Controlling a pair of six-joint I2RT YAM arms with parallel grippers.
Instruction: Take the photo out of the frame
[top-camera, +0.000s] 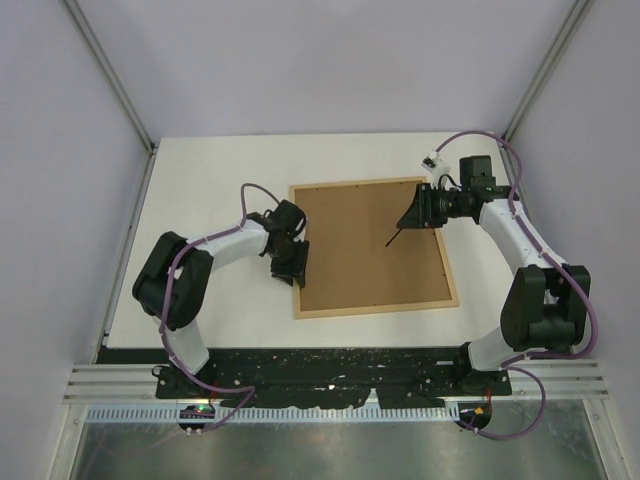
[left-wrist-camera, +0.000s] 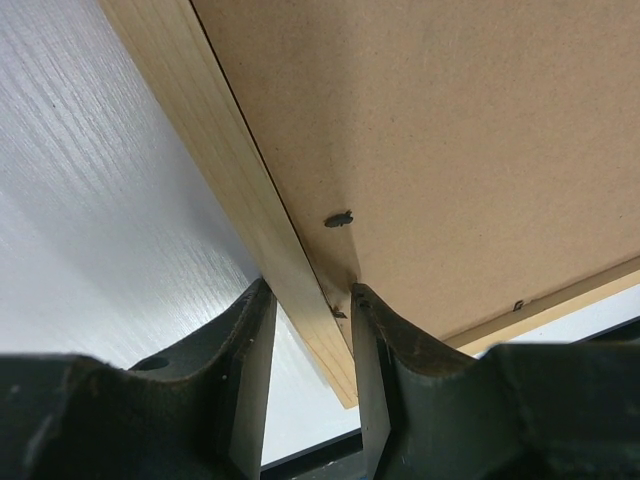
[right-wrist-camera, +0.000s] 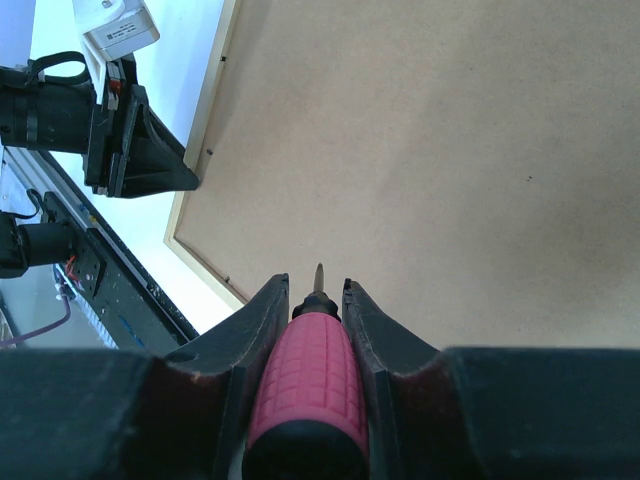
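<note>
The picture frame lies face down, its pale wooden border (top-camera: 375, 311) around a brown backing board (top-camera: 355, 260). In the left wrist view the lower part of one wooden side rail (left-wrist-camera: 225, 150) passes between the fingertips of my left gripper, which is part open, one finger on each side. Small dark metal tabs (left-wrist-camera: 339, 219) sit on the backing along the inner edge. My right gripper is shut on a screwdriver with a pink-red handle (right-wrist-camera: 312, 370); its thin tip (right-wrist-camera: 319, 278) points over the backing. The photo is hidden.
A white tabletop (top-camera: 240, 310) surrounds the frame, with free room at the left and back. The front table edge (top-camera: 130, 350) runs close to the frame's lower rail. Cables (top-camera: 590, 320) loop along both arms.
</note>
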